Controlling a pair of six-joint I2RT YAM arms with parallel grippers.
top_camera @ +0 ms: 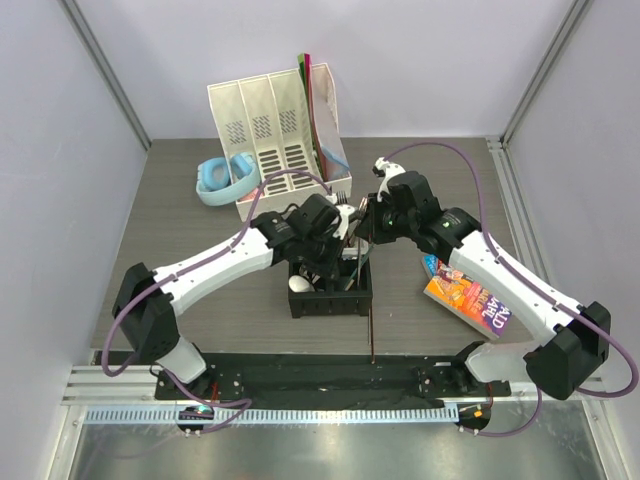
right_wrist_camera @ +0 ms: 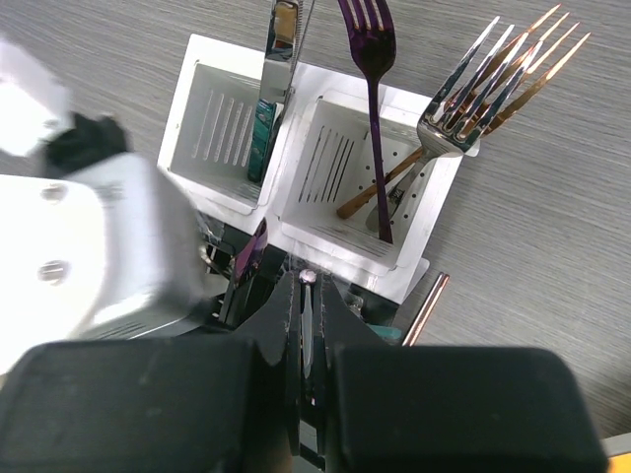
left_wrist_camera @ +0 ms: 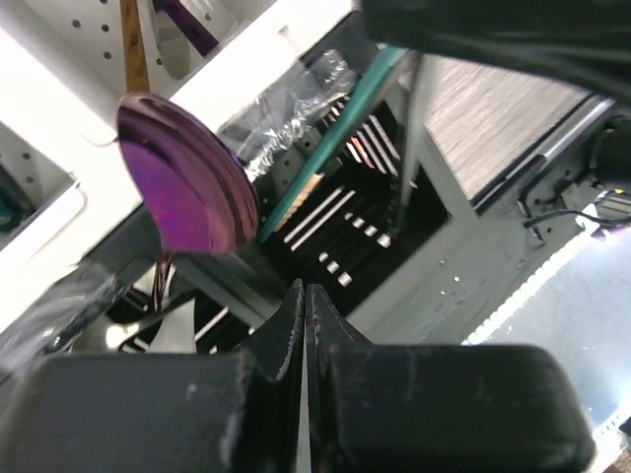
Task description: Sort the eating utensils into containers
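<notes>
My left gripper is shut over the black basket [top_camera: 330, 303], nothing visible between its fingers. Beyond its tips, a purple spoon [left_wrist_camera: 187, 177] leans from the basket, and a teal handle [left_wrist_camera: 325, 148] rests in a compartment. My right gripper is shut on a thin silvery utensil [left_wrist_camera: 409, 148], which hangs over the basket; its type cannot be told. In the right wrist view, the white container [right_wrist_camera: 430, 212] has a purple fork [right_wrist_camera: 373, 59] and several metal forks [right_wrist_camera: 454, 128] in one compartment. A knife [right_wrist_camera: 279, 59] stands in its other compartment.
At the back stands a cream rack [top_camera: 260, 105], with a pair of light-blue headphones [top_camera: 228, 180] to its left. An orange book [top_camera: 470, 297] lies to the right. A thin copper-coloured stick [top_camera: 371, 330] lies beside the basket. Both arms crowd the middle; the left table area is clear.
</notes>
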